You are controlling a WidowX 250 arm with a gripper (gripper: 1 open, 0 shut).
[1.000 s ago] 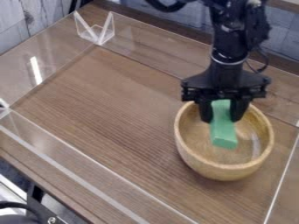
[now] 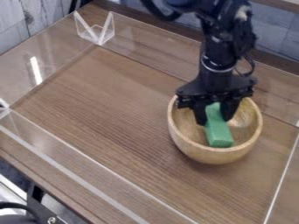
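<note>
A round beige bowl (image 2: 187,143) sits on the wooden table at the right. Inside it is a green block (image 2: 218,131), slanted. My black gripper (image 2: 214,102) reaches down from the top over the bowl, its fingers at the upper end of the green block. Whether they grip the block is hard to tell.
A small clear plastic object (image 2: 96,28) stands at the back left. The wooden table (image 2: 87,114) is clear across its middle and left. A dark cable or part shows at the bottom left corner.
The gripper and green block have moved slightly left and back. The bowl has shifted a little toward the back as well, and the block is now lower in it.
</note>
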